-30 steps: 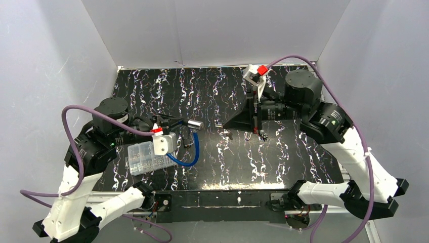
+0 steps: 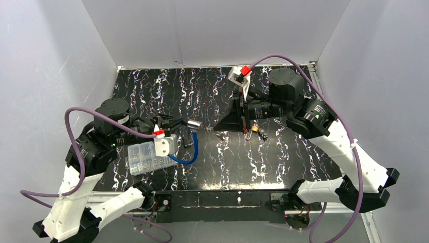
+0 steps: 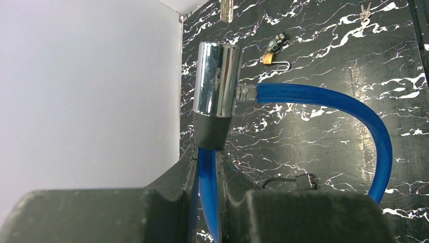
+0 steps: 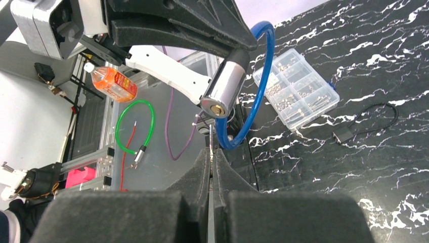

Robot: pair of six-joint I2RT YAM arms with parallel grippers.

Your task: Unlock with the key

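Note:
The blue cable lock has a chrome cylinder [image 2: 195, 124] with a dark collar [image 3: 211, 132] and a blue cable [image 3: 324, 95]. My left gripper [image 2: 183, 122] is shut on it just behind the collar, around the cable. Facing the cylinder from the right, my right gripper [image 2: 214, 128] is shut on a thin metal key [image 4: 211, 137] that sticks out of the fingertips. In the right wrist view the brass keyhole face [image 4: 217, 109] sits above the key's tip. A short gap separates key [image 3: 226, 11] and cylinder in the left wrist view.
On the black marbled table lie a clear compartment box [image 4: 303, 88], a small device with a black cord [image 4: 344, 134], a brass padlock [image 3: 268, 58] and loose keys [image 3: 365, 12]. Open tabletop surrounds them below the grippers.
My right gripper has moved left with the key, bringing its tip closer to the cylinder. The left gripper and the lock have stayed nearly still.

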